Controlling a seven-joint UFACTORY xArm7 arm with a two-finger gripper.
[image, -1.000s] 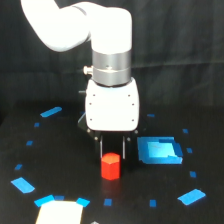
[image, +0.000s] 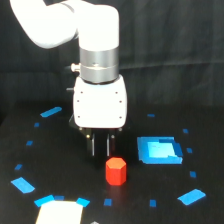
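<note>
A red block (image: 116, 172) stands on the black table, near the middle of the camera view. My gripper (image: 101, 150) points down just behind and to the left of it in the picture. Its dark fingers blend into the black background, so how far apart they stand is unclear. No object shows between them. The block's whole front face is visible, and whether a finger touches its back edge cannot be made out.
A blue square tray (image: 142, 151) with a lighter blue inside lies right of the gripper. Blue tape strips (image: 22, 185) and small blue marks are scattered over the table. A whitish object (image: 60, 212) sits at the bottom left edge. The table right of the block is mostly clear.
My gripper has shifted left in the picture. The red block now appears slightly farther right and lower than when the fingers stood directly above and behind it. The tray has not moved.
</note>
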